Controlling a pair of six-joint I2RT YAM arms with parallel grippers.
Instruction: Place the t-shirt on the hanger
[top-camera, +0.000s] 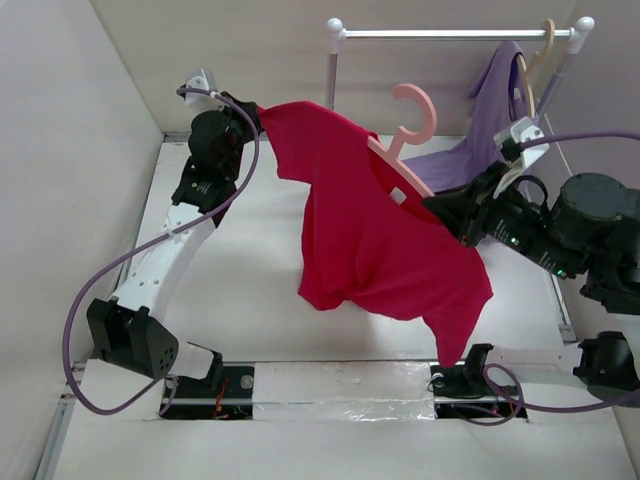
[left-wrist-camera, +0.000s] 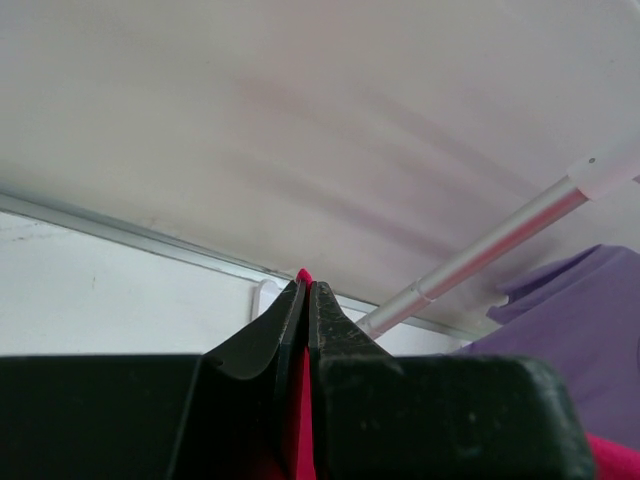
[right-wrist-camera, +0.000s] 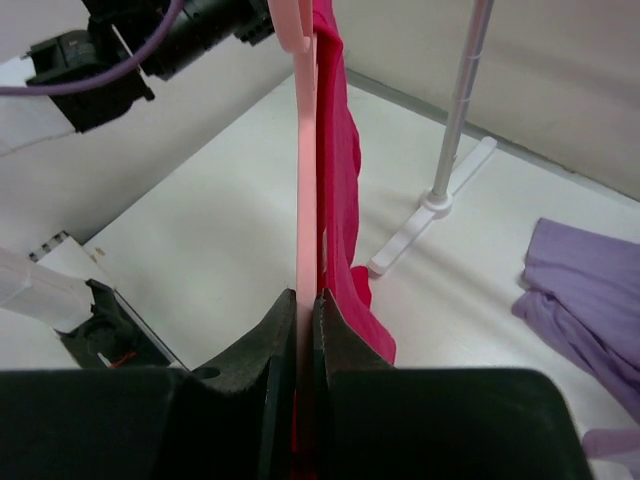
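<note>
The red t-shirt (top-camera: 380, 250) hangs stretched between my arms in the top view. My left gripper (top-camera: 255, 115) is shut on its top left corner; red cloth shows between the fingers in the left wrist view. A pink hanger (top-camera: 415, 110) sits in the shirt's neck opening, its hook outside. My right gripper (top-camera: 450, 210) is shut on the hanger's bar, which runs upright between the fingers in the right wrist view, with red cloth alongside it.
A white rail (top-camera: 450, 35) stands at the back, with a purple shirt (top-camera: 490, 90) on a wooden hanger at its right end and more purple cloth (right-wrist-camera: 590, 270) below. The bare floor is clear left of the shirt.
</note>
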